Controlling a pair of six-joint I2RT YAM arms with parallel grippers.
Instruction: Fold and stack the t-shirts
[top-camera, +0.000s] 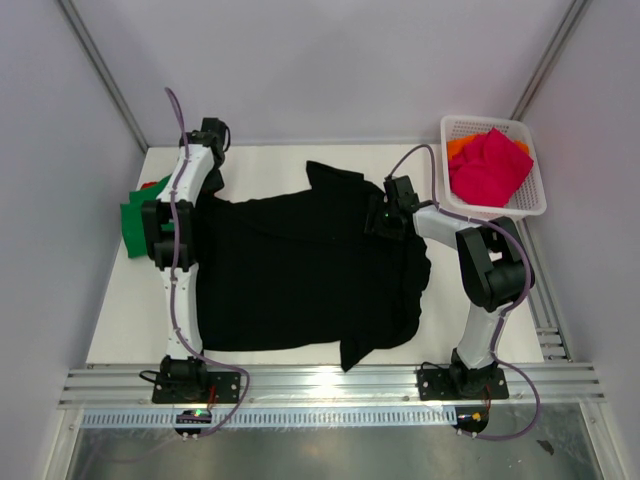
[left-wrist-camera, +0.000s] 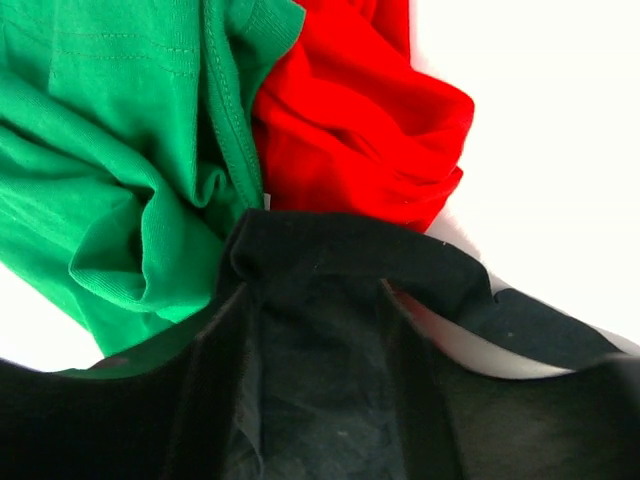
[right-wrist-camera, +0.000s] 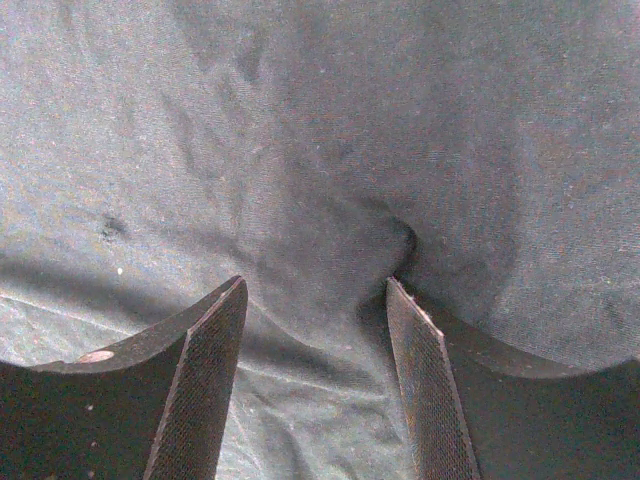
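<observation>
A large black t-shirt (top-camera: 300, 280) lies spread across the table. At its upper left corner, my left gripper hangs over the black fabric (left-wrist-camera: 340, 245), fingers apart, beside a green t-shirt (left-wrist-camera: 130, 190) and a red one (left-wrist-camera: 350, 120). Whether cloth is between those fingers is hard to tell in the blur. My right gripper is open, low over the black shirt's upper right part, with a fold of cloth (right-wrist-camera: 380, 250) between and beyond its fingertips.
A white basket (top-camera: 533, 175) with a pink shirt (top-camera: 485, 170) and an orange one (top-camera: 462, 146) stands at the back right. Bare table (top-camera: 260, 170) shows along the back and both sides.
</observation>
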